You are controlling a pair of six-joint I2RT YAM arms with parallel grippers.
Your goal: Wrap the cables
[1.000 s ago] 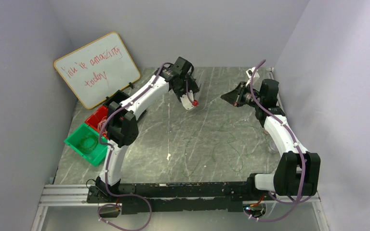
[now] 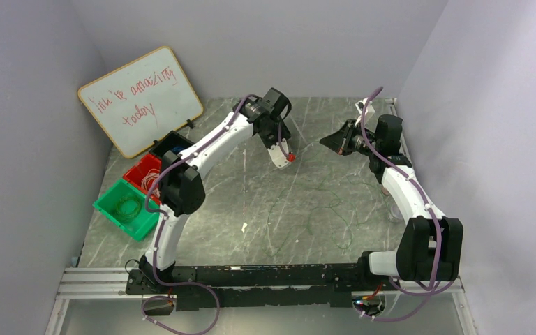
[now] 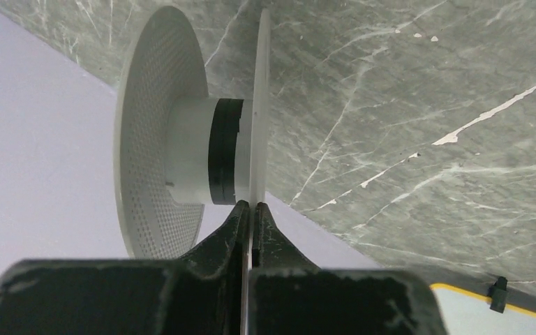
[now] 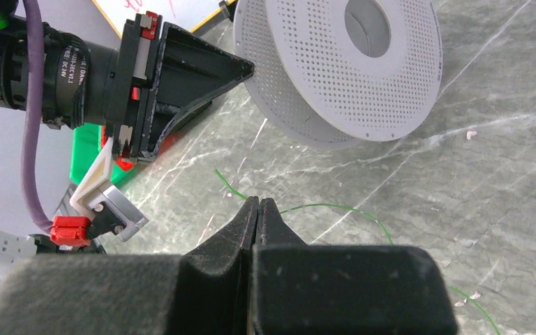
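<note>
A light grey perforated spool hangs in front of the right camera; in the left wrist view it is side-on, with a black band [image 3: 225, 150] on its hub. My left gripper is shut on a flange rim. My right gripper is shut on the thin green cable near its end, a short way right of the spool in the top view. A thin green cable [image 2: 335, 208] lies in loose loops on the table's right half, also visible below the spool in the right wrist view [image 4: 342, 206].
A green bin [image 2: 139, 225] with coiled cable, a red bin [image 2: 134, 174] with cables and a black bin [image 2: 164, 146] line the left side. A whiteboard [image 2: 139, 105] leans at the back left. Walls enclose the table; its front middle is fairly clear apart from cable.
My left arm has moved a little to the right with the spool in its gripper. The right arm has hardly moved.
</note>
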